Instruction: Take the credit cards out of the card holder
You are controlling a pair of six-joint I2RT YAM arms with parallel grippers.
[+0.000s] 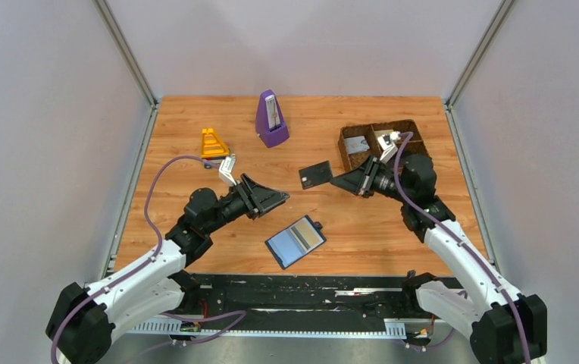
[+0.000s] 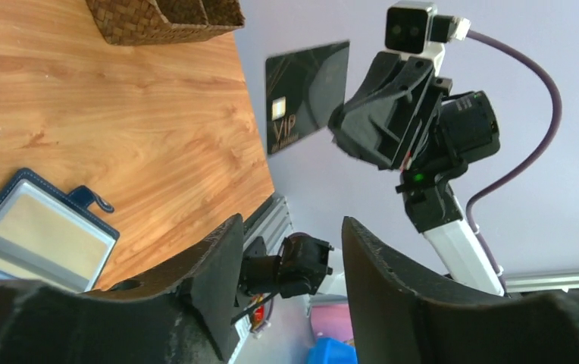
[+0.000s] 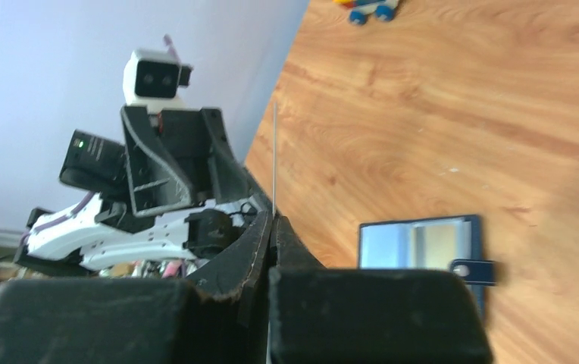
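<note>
A black card marked VIP is gripped edge-on by my right gripper, raised over the middle-right of the table; in the right wrist view it shows as a thin upright line above the shut fingers. My left gripper faces it from the left, apart from the card, fingers part open with nothing between them in the left wrist view. The card holder lies open on the table below and between the arms, showing light blue and cream panels and a strap with a snap.
A woven basket with compartments holding small items stands at the back right. A purple metronome is at the back middle, a yellow toy at the back left. Table space around the card holder is clear.
</note>
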